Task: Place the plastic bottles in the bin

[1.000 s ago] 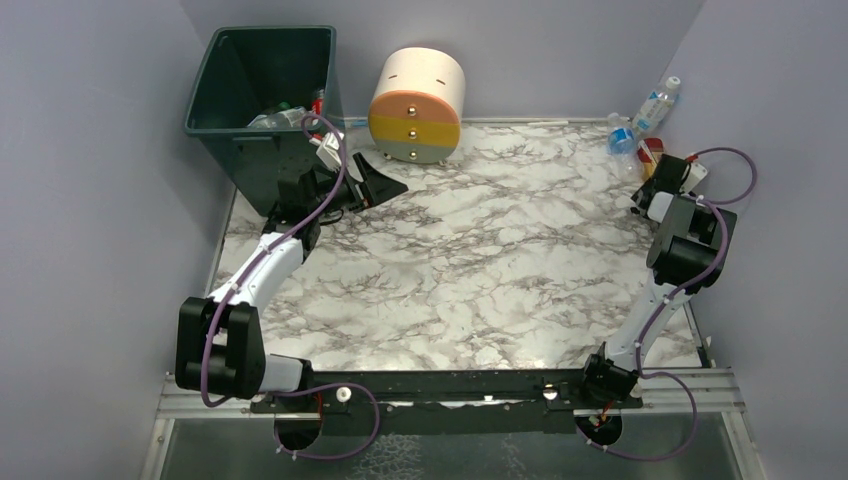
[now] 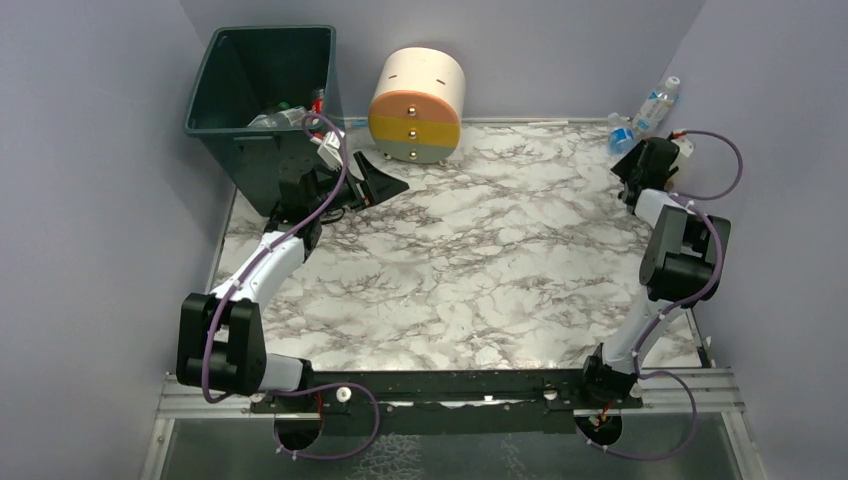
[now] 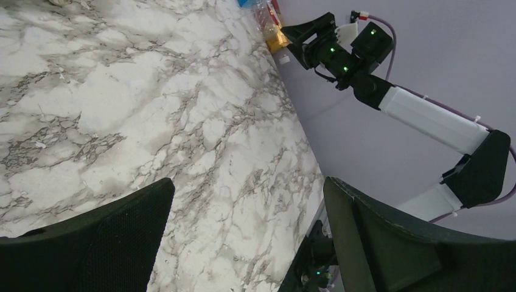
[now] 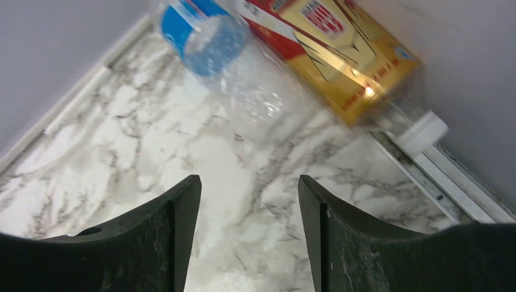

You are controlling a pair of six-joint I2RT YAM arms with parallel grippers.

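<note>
Plastic bottles lie in the back right corner: a blue-labelled bottle, a tall clear bottle and a red-and-yellow-labelled bottle, mostly hidden by the right arm from above. My right gripper is over bare marble just short of them, fingers apart with nothing between. The dark green bin stands at the back left with bottles inside. My left gripper hangs open beside it, empty; in the left wrist view its fingers frame bare table.
A drum-shaped drawer cabinet stands at the back, right of the bin. The middle and front of the marble table are clear. Walls close in behind and to the right of the bottles.
My right arm has extended and its gripper moved a little up and left in the top view, covering more of the red-and-yellow bottle. The left arm is unchanged.
</note>
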